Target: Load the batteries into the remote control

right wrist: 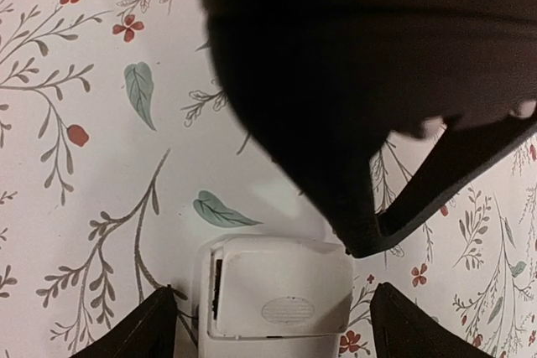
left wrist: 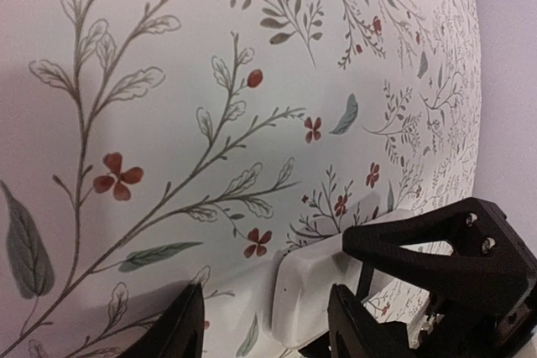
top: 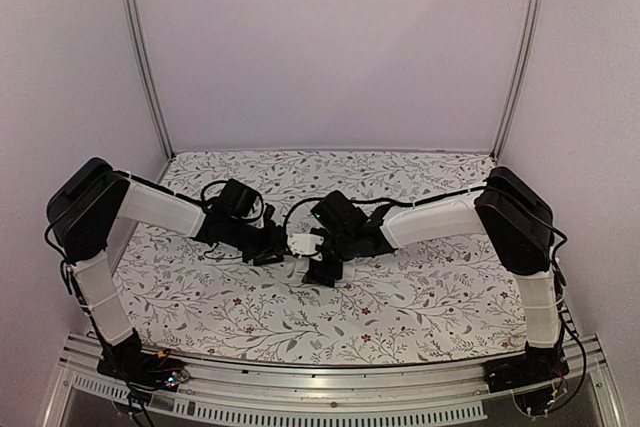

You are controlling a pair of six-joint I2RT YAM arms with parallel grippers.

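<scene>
A white remote control lies on the floral table between the two grippers, largely hidden by them in the top view. In the right wrist view my right gripper stands open, a finger either side of the remote's end. In the left wrist view my left gripper is part open, its tips beside the near end of the white remote, with bare cloth and the remote's corner between them; the other gripper's dark body overhangs the remote. I cannot make out any batteries.
The patterned table is clear in front of and behind the two arms. Pale walls stand at the back and both sides, with metal rails along the front edge.
</scene>
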